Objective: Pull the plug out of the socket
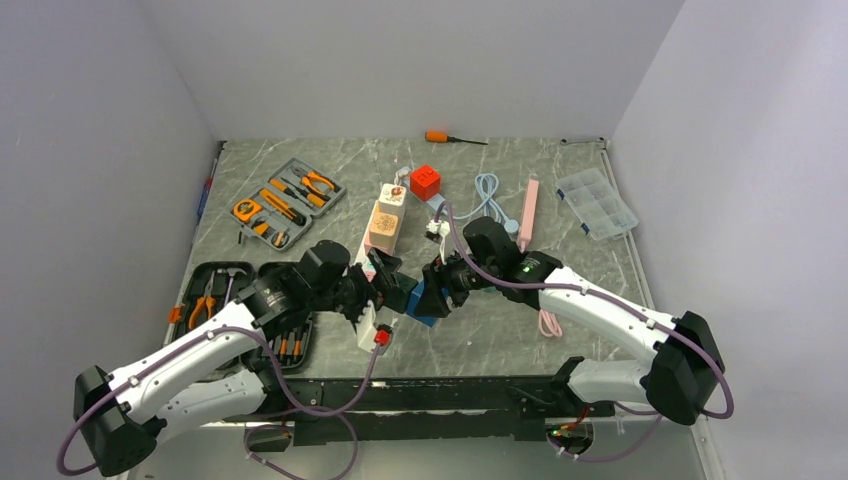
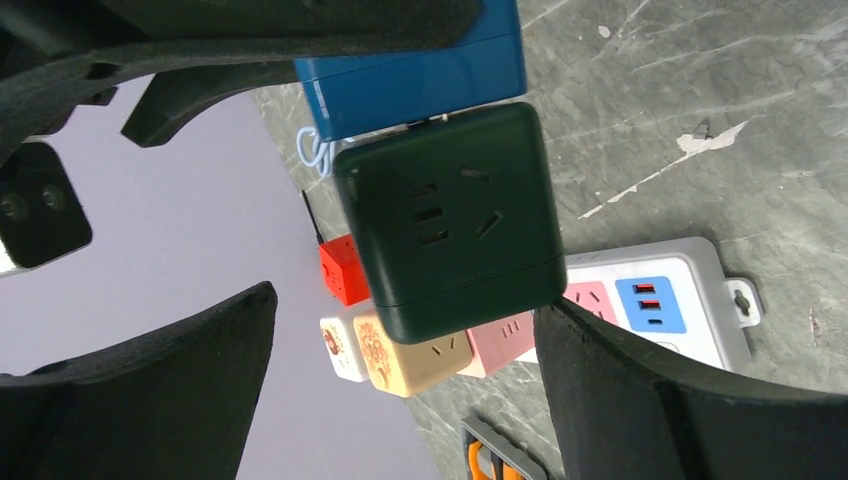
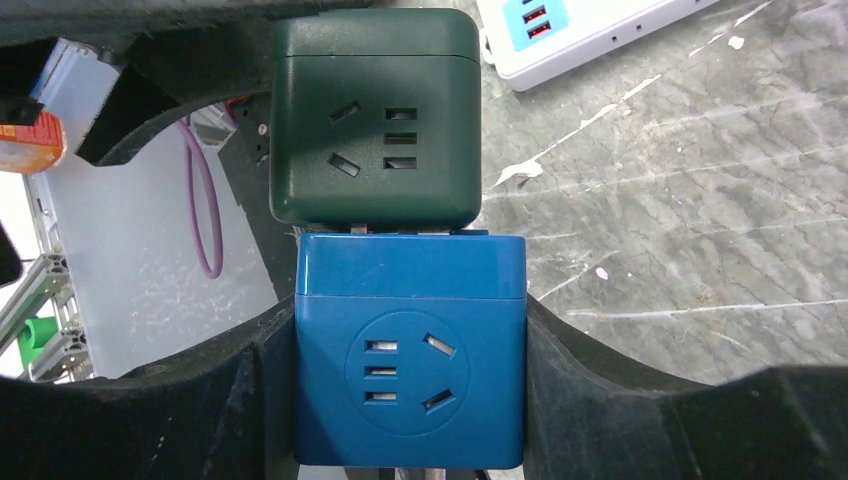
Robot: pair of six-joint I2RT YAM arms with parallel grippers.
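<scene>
My right gripper is shut on a blue socket cube [image 3: 410,400], held up over the table. A dark green socket cube [image 3: 375,140] is joined to it, with a small gap at the seam where metal shows. My left gripper is open at the green cube [image 2: 450,210], its fingers either side of that cube's far end in the left wrist view. In the top view both grippers meet near the middle.
A white power strip [image 2: 715,310] with pink, tan and white cubes lies beneath. Red cube [image 1: 425,182], cables, toolboxes [image 1: 285,205] and a clear organiser [image 1: 597,203] surround the work area.
</scene>
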